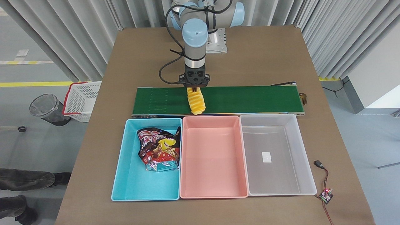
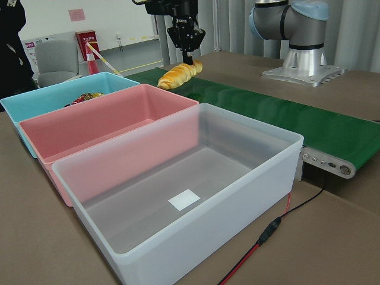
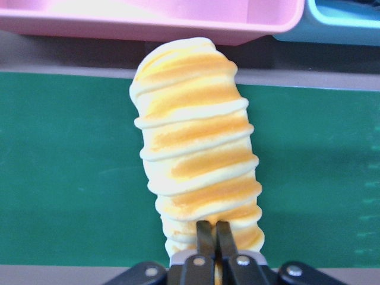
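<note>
A yellow ridged bread roll [image 1: 196, 101] is gripped at its far end by my gripper [image 1: 194, 88], over the green conveyor belt [image 1: 251, 98]. The left view shows the roll [image 2: 178, 75] hanging from the gripper [image 2: 187, 58], above belt level. In the wrist view the roll [image 3: 196, 142] fills the middle, and the fingertips [image 3: 224, 234] are closed on its near end. Behind it lie the pink tray [image 3: 119, 24] and blue tray [image 3: 338, 24].
In front of the belt stand a blue tray [image 1: 123, 180] holding a snack bag [image 1: 159, 153], an empty pink tray [image 1: 213, 161] and an empty translucent tray [image 1: 277, 168]. A small wired board [image 1: 326, 196] lies at right.
</note>
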